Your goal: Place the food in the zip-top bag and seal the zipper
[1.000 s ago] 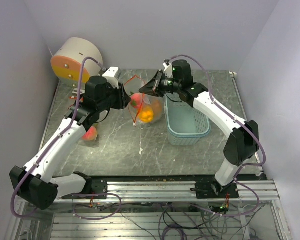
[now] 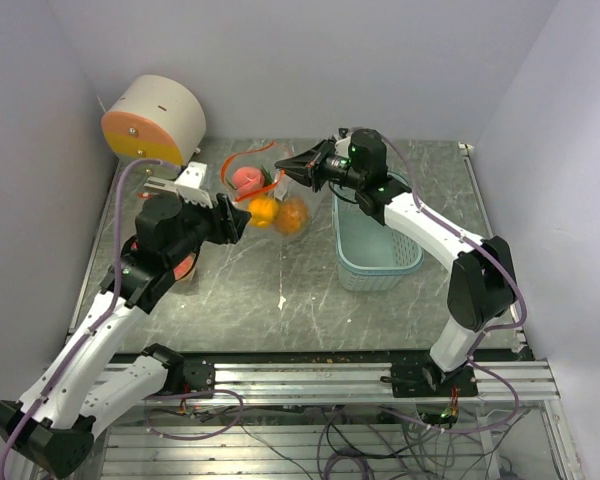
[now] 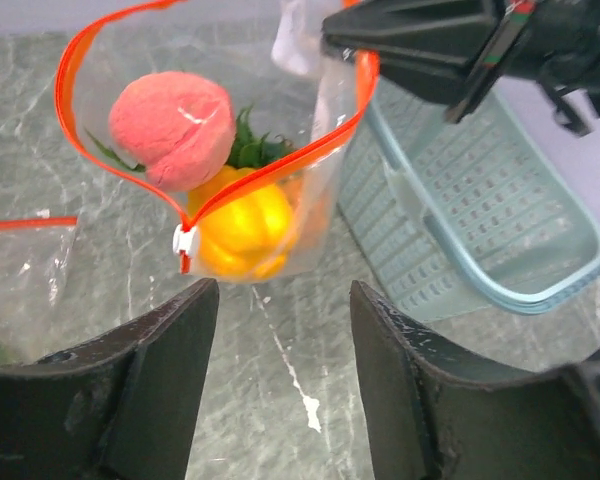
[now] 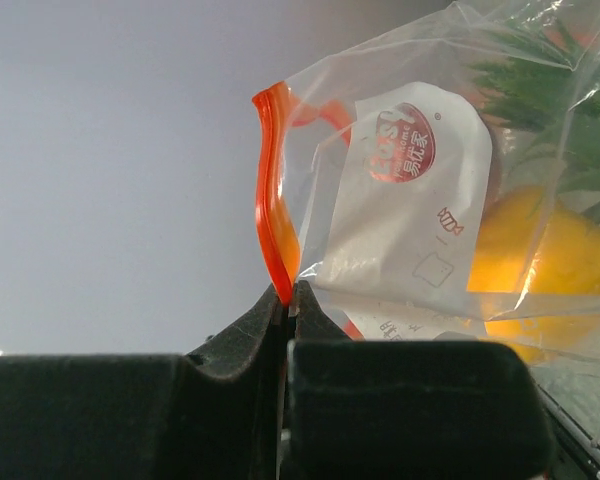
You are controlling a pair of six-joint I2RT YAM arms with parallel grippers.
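Note:
A clear zip top bag with an orange zipper rim (image 3: 68,110) and a white slider (image 3: 184,241) holds a pink round food (image 3: 170,125), green leaves (image 3: 255,150), a yellow pepper (image 3: 242,230) and an orange item behind it. My right gripper is shut on the bag's rim, holding it up in the top view at upper centre. My left gripper stands open just short of the bag, on its near-left side in the top view, with nothing between its fingers.
A pale blue basket (image 2: 375,270) stands to the right under the right arm. Another bag (image 3: 20,260) with an orange zipper lies at the left, behind the left arm. A cream cylinder (image 2: 155,115) is at the back left. The front middle of the table is mostly clear.
My left gripper has pulled back leftward and toward the front, and is opened away from the bag. The bag has swung left, its mouth showing wider. The right arm has shifted only slightly.

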